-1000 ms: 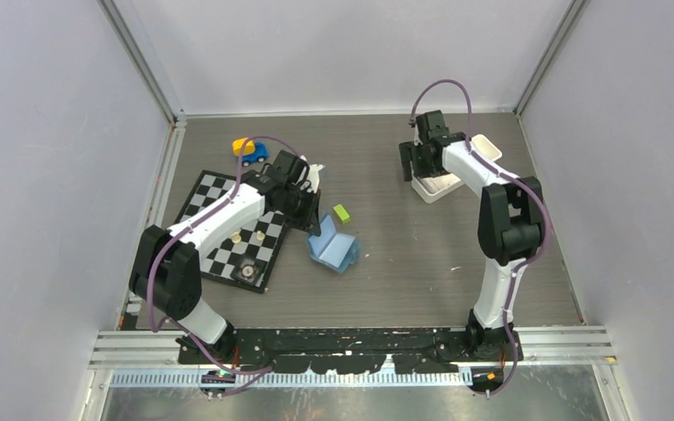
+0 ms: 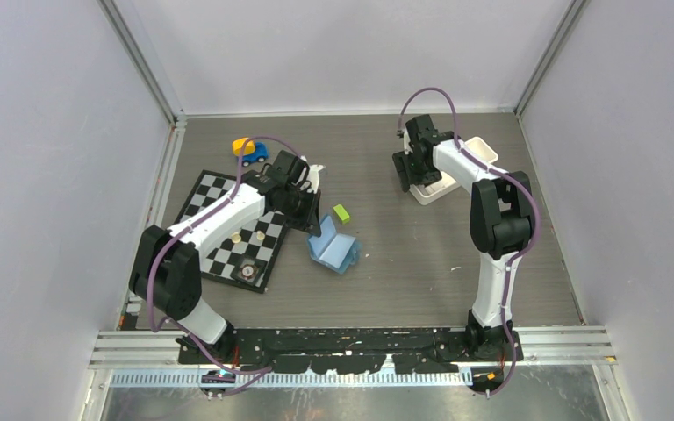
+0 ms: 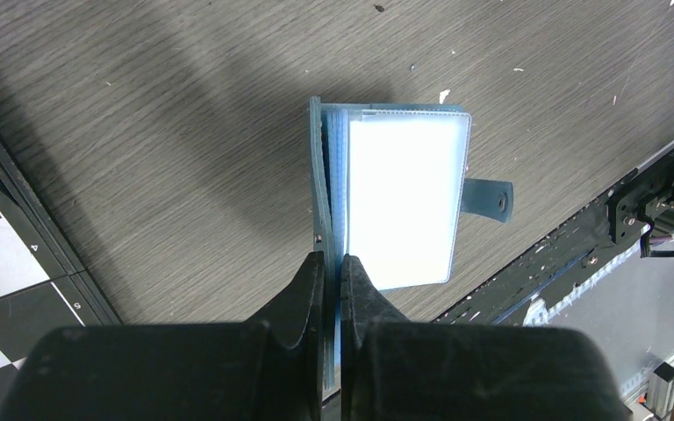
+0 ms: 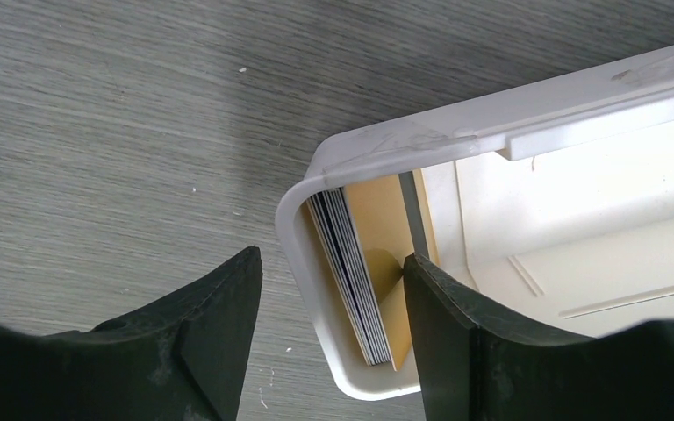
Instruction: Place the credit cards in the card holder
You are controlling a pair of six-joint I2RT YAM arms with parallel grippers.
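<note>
A blue card holder (image 2: 337, 249) lies spread open on the table, its clear sleeves (image 3: 408, 193) showing in the left wrist view. My left gripper is shut on the holder's cover edge. To the right, a white tray (image 4: 386, 158) holds several cards (image 4: 348, 272) standing on edge at its near end, with a gold card face (image 4: 377, 215) outermost. My right gripper straddles that end of the tray, fingers apart. One finger (image 4: 426, 285) is inside the tray against the gold card; the other is outside the tray's wall. Nothing is gripped between them.
A chessboard (image 2: 263, 263) with a few pieces sits beneath the left arm. A green block (image 2: 341, 213) lies just behind the holder, and a toy vehicle (image 2: 250, 151) stands at the back left. Bare table separates holder and tray.
The right gripper has come left and a little nearer over the tray's end, and the tray has shifted slightly left. The left arm and holder have stayed still.
</note>
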